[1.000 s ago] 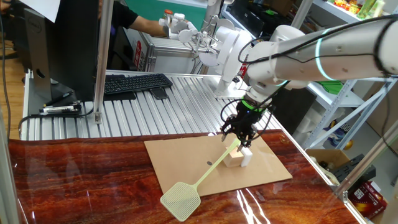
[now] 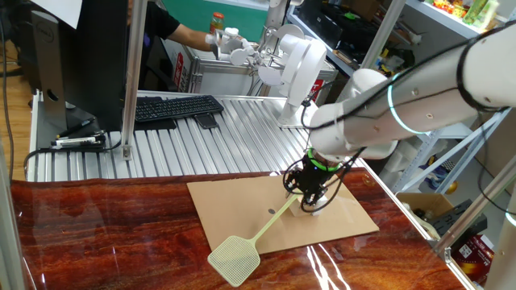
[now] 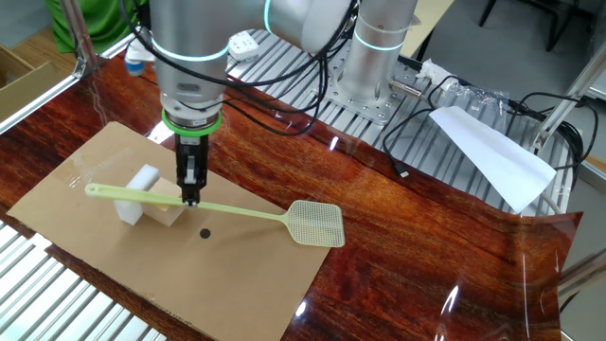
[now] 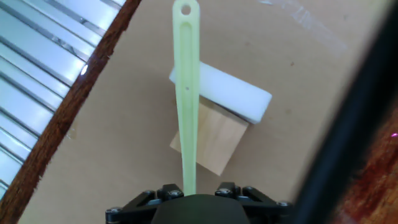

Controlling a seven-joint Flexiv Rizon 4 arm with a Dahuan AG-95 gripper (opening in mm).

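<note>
A pale green fly swatter (image 3: 248, 210) lies with its mesh head (image 2: 235, 259) down past the cardboard's edge and its handle (image 4: 188, 93) raised over two blocks. Under the handle are a wooden block (image 4: 219, 135) and a white block (image 4: 235, 93), side by side. My gripper is at the handle, its fingers (image 4: 169, 191) apart on either side of it; a gap shows to the right of the handle. Seen from exterior view 2, the gripper (image 3: 191, 201) points straight down at the handle beside the wooden block. The dark gripper body hides the handle's lower part in the wrist view.
The brown cardboard sheet (image 3: 237, 284) has a small black spot (image 3: 205, 233) and lies on the glossy wood-patterned tabletop (image 2: 105, 234). A keyboard (image 2: 179, 108) and a monitor stand farther back. The tabletop left of the cardboard is clear in exterior view 1.
My gripper has come down and slightly left in exterior view 1, and now covers much of the blocks. The swatter shows no visible movement.
</note>
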